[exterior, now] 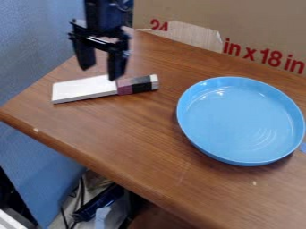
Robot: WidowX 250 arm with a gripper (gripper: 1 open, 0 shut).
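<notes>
My black gripper (100,59) is raised at the upper left, slightly blurred, its two fingers apart with nothing visible between them. Just below it a white bar with a pink and dark end (84,89) lies on the wooden table. A round blue plate (239,121) rests at the right of the table, apart from the bar.
A cardboard box (255,22) stands along the back edge. The front middle of the wooden table (143,143) is clear. The left edge drops off beside a blue-grey padded surface (36,161), with cables and clutter on the floor below.
</notes>
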